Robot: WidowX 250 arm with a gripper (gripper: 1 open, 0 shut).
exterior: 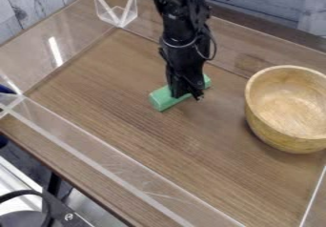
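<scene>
The black robot arm reaches down from the top of the camera view, its gripper [192,90] low over a green object [169,96], an elongated bar lying diagonally on the wooden table [128,154]. The gripper covers the middle of the bar. Its fingertips are dark and small, so whether they touch or hold the bar cannot be told.
A large tan wooden bowl [283,107] stands at the right, close to the bar. A clear plastic holder [116,11] sits at the back left. Black cables [38,207] lie at the lower left corner. The front and left of the table are otherwise clear.
</scene>
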